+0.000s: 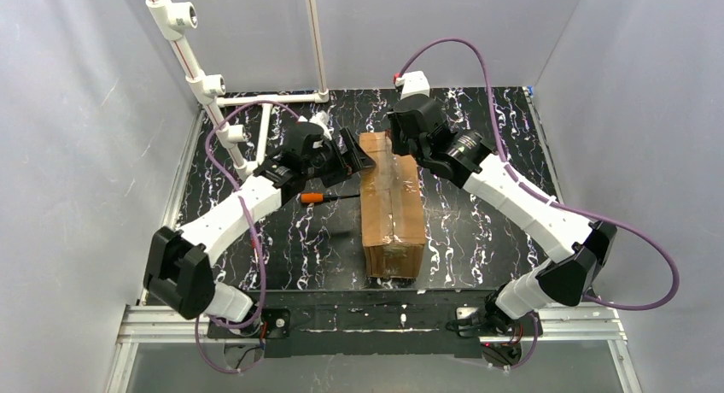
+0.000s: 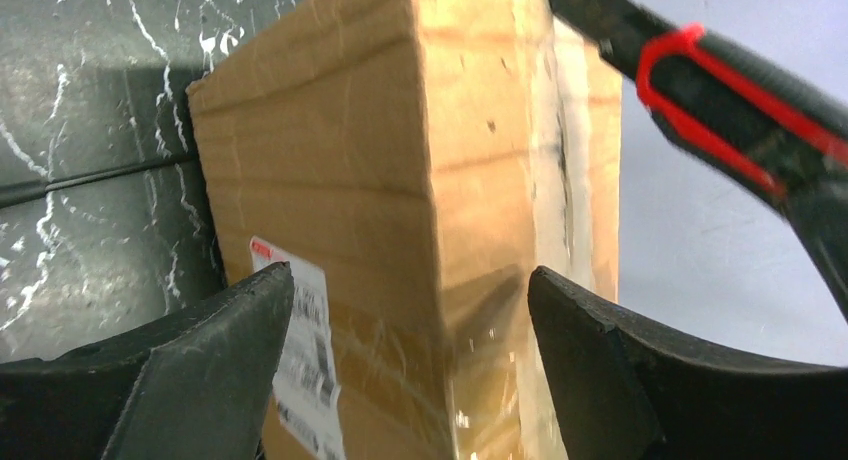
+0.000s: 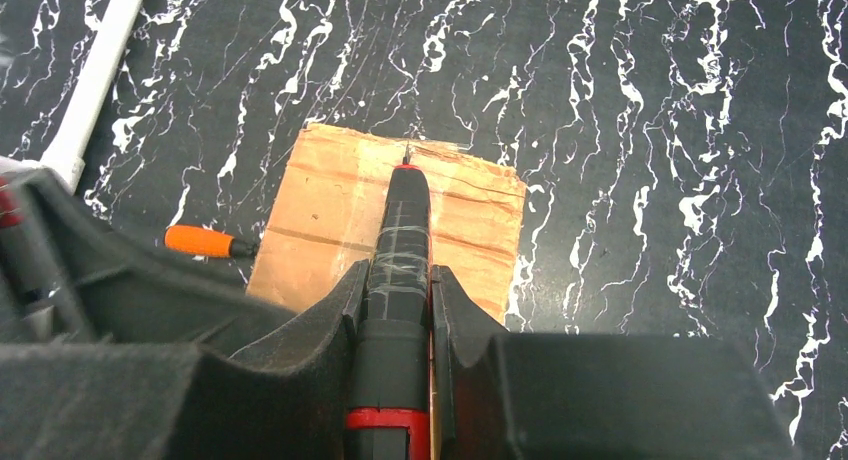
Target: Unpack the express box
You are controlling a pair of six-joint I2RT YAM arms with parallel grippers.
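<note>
The taped cardboard box [image 1: 389, 214] stands lengthwise in the middle of the table, its far end between my grippers. My left gripper [image 1: 359, 154] is at that end's upper left; in the left wrist view its fingers [image 2: 200, 390] stand apart at the box's corner. My right gripper is shut on a black-and-red cutter [image 3: 397, 215], whose thin blade lies at the tape on the box top. The same cutter [image 2: 700, 90] hangs at the upper right of the left wrist view.
An orange-handled screwdriver [image 1: 312, 197] lies left of the box. A white pipe frame [image 1: 273, 97] borders the back and left of the table. Bare table shows right of the box.
</note>
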